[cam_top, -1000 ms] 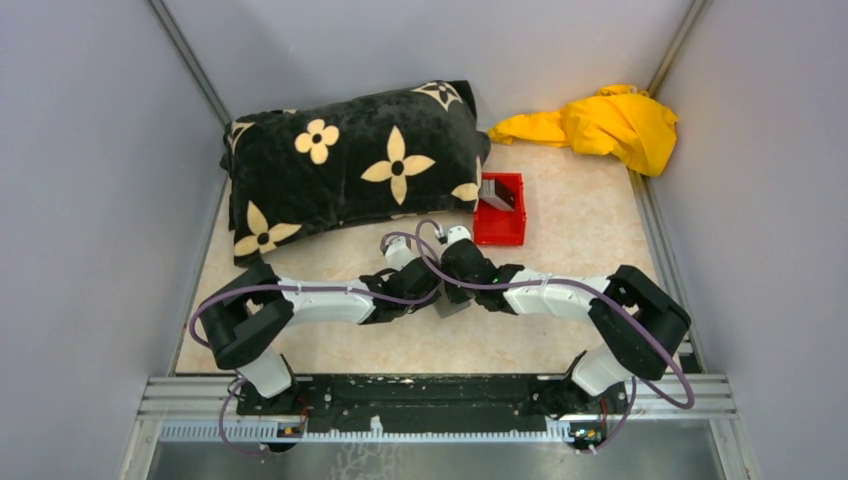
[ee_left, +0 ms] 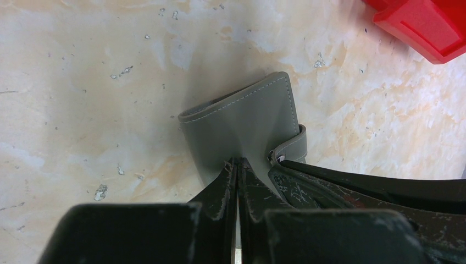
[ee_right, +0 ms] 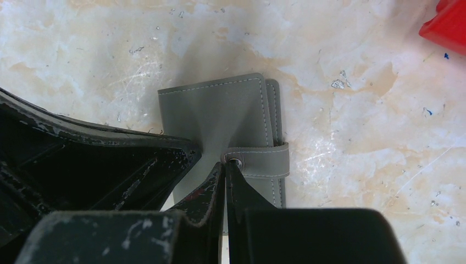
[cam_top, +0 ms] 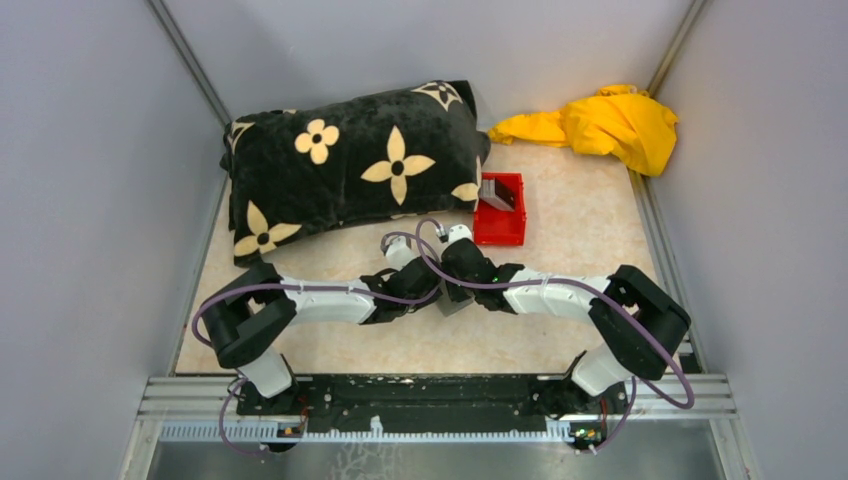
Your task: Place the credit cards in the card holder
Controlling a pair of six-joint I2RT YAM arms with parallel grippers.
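The grey card holder (cam_top: 454,304) lies on the table, mostly hidden under my two grippers in the top view. A strap (ee_right: 265,160) with a metal snap (ee_right: 235,163) crosses its right edge onto the front cover. My right gripper is shut, its tips at the strap's end beside the snap. Shut as well, my left gripper is over the middle of the cover (ee_left: 242,121), left of the strap. Nothing shows between either pair of fingers. A stack that looks like cards (cam_top: 498,195) leans inside the red box (cam_top: 499,239).
The red box stands behind and to the right of the holder. A dark flowered pillow (cam_top: 350,165) fills the back left; a yellow cloth (cam_top: 615,130) lies at the back right. My two arms nearly meet at the holder. Bare table surrounds it.
Little differs: the right gripper and the visible corner of the holder have shifted very slightly right. The box, its contents and the left arm look the same.
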